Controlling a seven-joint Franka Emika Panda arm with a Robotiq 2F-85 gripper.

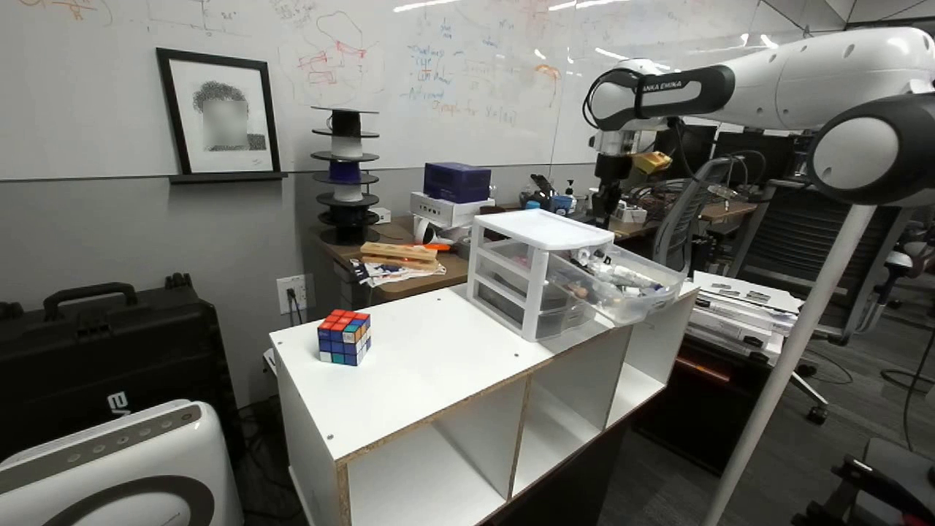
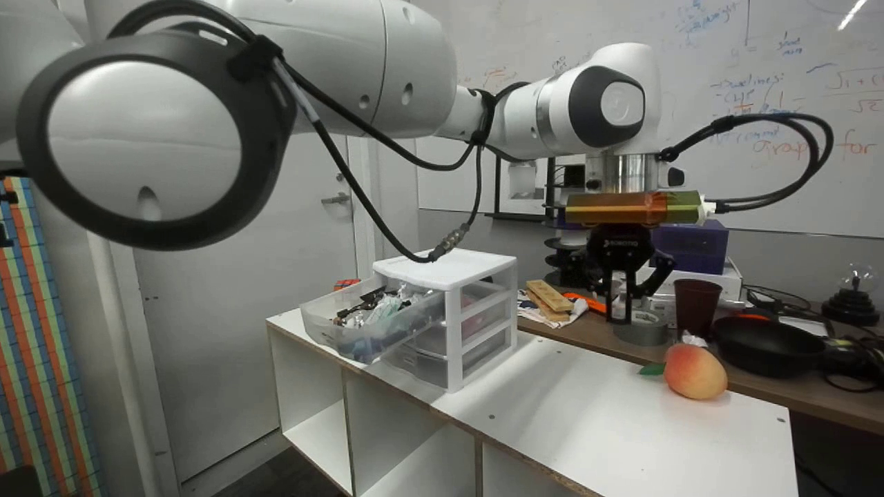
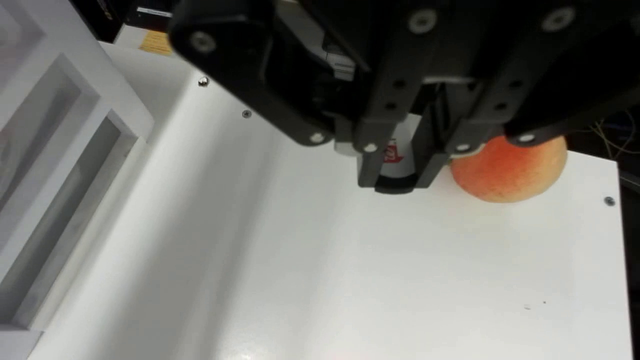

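Observation:
My gripper (image 2: 619,319) hangs above the white shelf top (image 2: 580,431), pointing down. In the wrist view its black fingers (image 3: 373,159) stand close together, shut on a small white object (image 3: 406,159) with a red mark and a dark curved lower edge; what it is, I cannot tell. A red-and-yellow peach-like fruit (image 2: 696,372) with a green leaf rests on the shelf top, apart from the gripper. Exterior view 1 shows a Rubik's cube (image 1: 343,337) on the shelf top and my gripper (image 1: 605,207) beyond the drawer unit (image 1: 536,285).
The drawer unit's top drawer (image 1: 644,298) is pulled out and holds assorted small items. A dark pan (image 2: 771,348), a brown cup (image 2: 696,306) and a grey tape roll (image 2: 642,331) stand on the desk behind. Much of the shelf top is bare.

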